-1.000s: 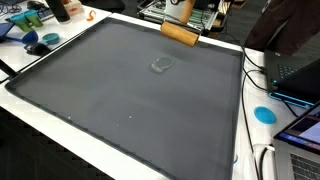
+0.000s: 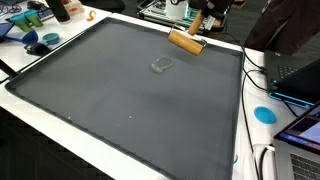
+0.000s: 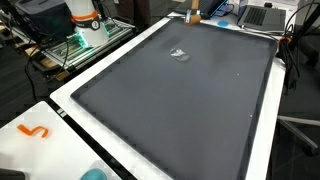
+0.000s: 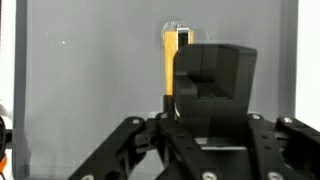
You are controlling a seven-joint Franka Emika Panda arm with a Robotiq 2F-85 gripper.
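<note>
An orange-tan object (image 2: pixel 187 42) hangs tilted near the far right edge of the grey table board in exterior view 1, beneath my arm. Below the camera in the wrist view, my gripper is shut on this orange object (image 4: pixel 172 65); dark blocky parts cover much of it. Past its far end lies a clear round disc (image 4: pixel 172 28), partly hidden. That clear disc (image 2: pixel 161 64) rests flat on the board in exterior view 1, left of and apart from the orange object. Exterior view 2 shows the disc (image 3: pixel 180 55) near the board's far side.
The grey board (image 2: pixel 120 110) is otherwise bare, with wide free room. Laptops (image 2: pixel 300 150) and cables line the right side, where a blue round item (image 2: pixel 265 115) lies. Bowls and small items (image 2: pixel 38 48) sit at the far left.
The orange object has moved slightly to the right and nearer the camera in exterior view 1, with its tilt changed. The clear disc stays put.
</note>
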